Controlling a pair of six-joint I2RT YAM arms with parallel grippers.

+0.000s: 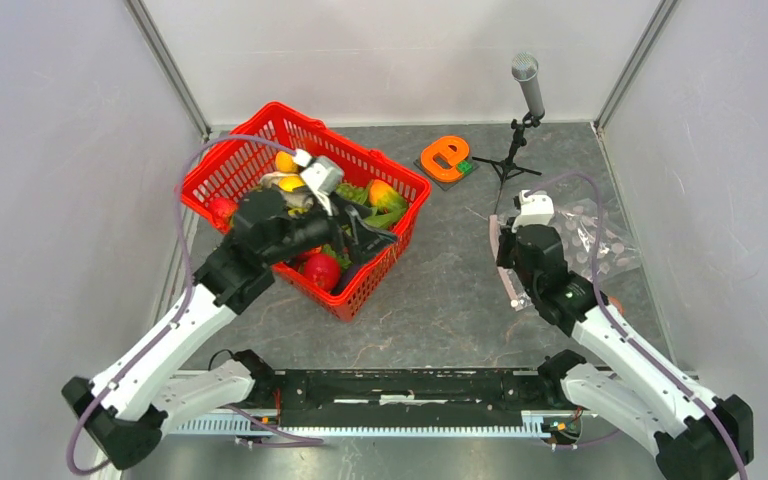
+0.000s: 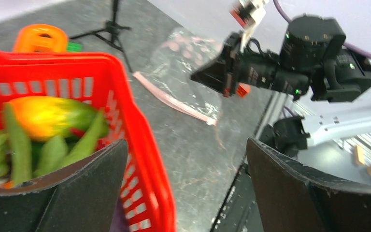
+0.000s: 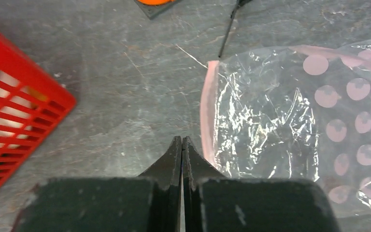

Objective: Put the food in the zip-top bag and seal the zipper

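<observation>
The clear bag with pink dots lies flat on the table at the right. Its pink zip edge faces left, toward the basket. Above the table beside that edge, my right gripper is shut, its fingertips touching each other with nothing showing between them. Over the right side of the red basket hangs my left gripper, open and empty; its two fingers stand wide apart in the left wrist view. Food fills the basket, including a yellow-green squash, green pods and a red round fruit.
An orange tape-like tool sits at the back middle, and a microphone on a small tripod stands right of it. Between basket and bag the table is bare.
</observation>
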